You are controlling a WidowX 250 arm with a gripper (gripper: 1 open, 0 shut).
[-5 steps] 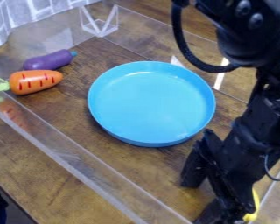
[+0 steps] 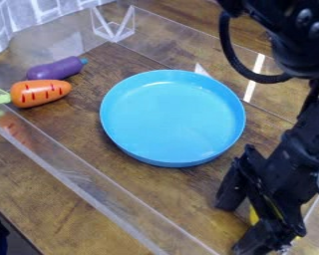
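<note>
My gripper (image 2: 245,211) is low at the bottom right, dark and open, with its fingers just below and right of the blue plate. A yellow object (image 2: 257,218) shows partly between and behind the fingers; most of it is hidden. The blue plate (image 2: 171,115) lies on the wooden surface in the middle.
A toy carrot (image 2: 40,93) and a purple eggplant (image 2: 56,69) lie at the upper left. Clear plastic walls run along the left and lower left of the area. Bare wood (image 2: 96,159) is free left of and below the plate.
The gripper and wrist have shifted slightly, and a little more yellow shows between the fingers. The plate and vegetables have not moved.
</note>
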